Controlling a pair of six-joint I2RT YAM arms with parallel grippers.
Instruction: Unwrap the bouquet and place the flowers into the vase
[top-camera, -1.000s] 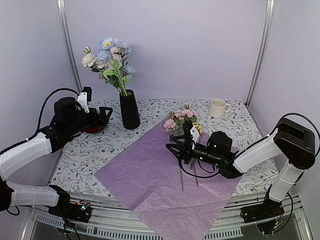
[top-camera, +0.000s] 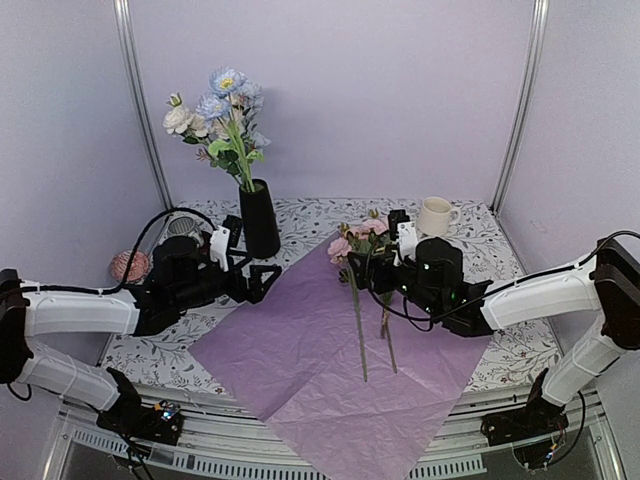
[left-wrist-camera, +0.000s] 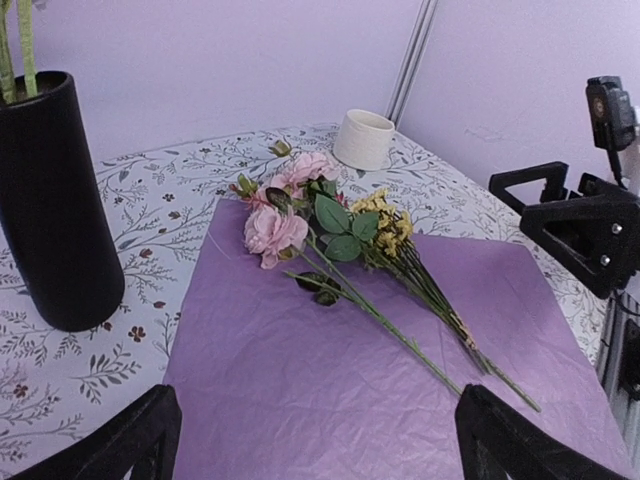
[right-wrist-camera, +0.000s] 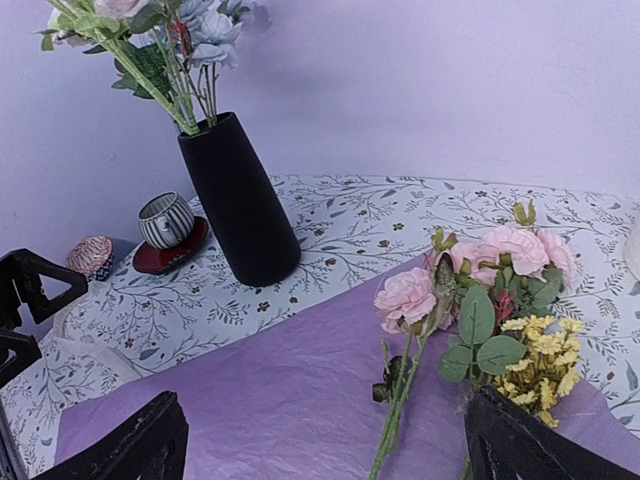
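A black vase (top-camera: 259, 222) stands at the back left, with blue flowers (top-camera: 222, 95) and white ones in it. Pink flowers (left-wrist-camera: 275, 232) and a yellow-flowered stem (left-wrist-camera: 394, 232) lie on the purple paper (left-wrist-camera: 270, 340), their stems pointing toward the front. My left gripper (top-camera: 268, 283) is open in front of the vase, left of the lying flowers, with nothing between its fingers. The right gripper (top-camera: 358, 270) is open above the lying flowers and partly covers them in the top view. In the right wrist view the blooms sit ahead of its fingers, not gripped.
A white mug (top-camera: 436, 216) stands at the back right. Left of the vase are a striped cup (right-wrist-camera: 166, 220) on a dark red saucer (right-wrist-camera: 172, 254) and a pinkish round object (top-camera: 130, 265). The paper's left and front parts are clear.
My left gripper has moved right and toward the front, from beside the vase to the paper's left edge. The right gripper has shifted slightly toward the back, over the blooms. The flowers have not moved.
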